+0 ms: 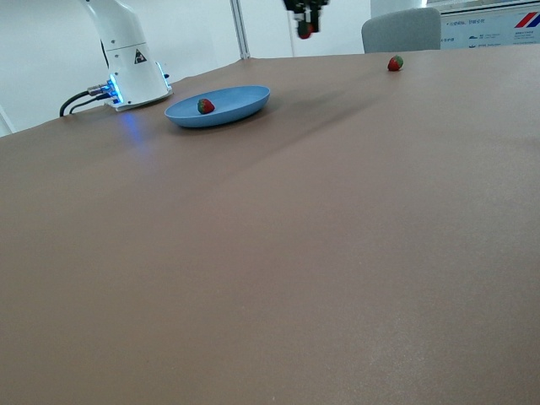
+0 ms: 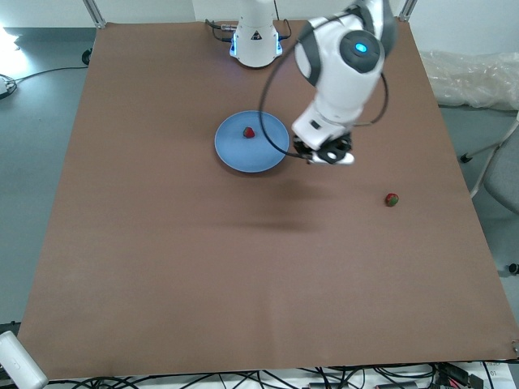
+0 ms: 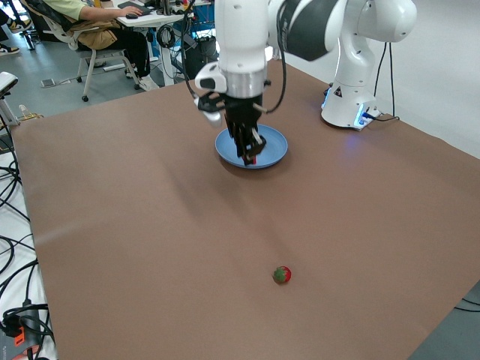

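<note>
My gripper [image 1: 305, 25] hangs above the table just right of the blue plate, shut on a red strawberry [image 1: 305, 32] that peeks out below its dark fingers; in the right view a bit of red shows at its tip [image 3: 252, 157]. The blue plate [image 2: 251, 154] holds one strawberry [image 2: 249, 132], also seen in the top view [image 1: 205, 106]. Another strawberry [image 2: 392, 200] lies on the bare table to the right of the plate in the left view, and in the foreground of the right view [image 3: 282, 274].
The brown table [image 2: 243, 267] is mostly clear. A white robot base [image 2: 255, 44] with cables stands at the back edge, beyond the plate. Cables run along the near edge outside the tabletop, and a grey chair [image 2: 503, 170] stands beside the table.
</note>
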